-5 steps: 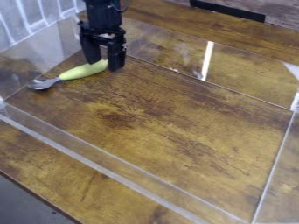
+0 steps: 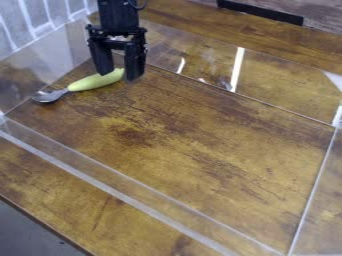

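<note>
My black gripper (image 2: 116,62) reaches down from the top at the upper left, its fingers open above a pale yellow-green, elongated object (image 2: 94,81), which looks like a banana or a handle-like piece. A silver spoon (image 2: 51,95) lies at that object's lower left end, near the left side of the clear-walled area. Whether the fingers touch the yellow piece is hard to tell.
Transparent low walls (image 2: 147,202) enclose a wide stretch of wooden tabletop (image 2: 201,150), bare across the middle and right. A white slatted structure stands at the upper left, beyond the enclosure.
My gripper has shifted very slightly over the last second, staying above the yellow piece. The objects on the table look unmoved.
</note>
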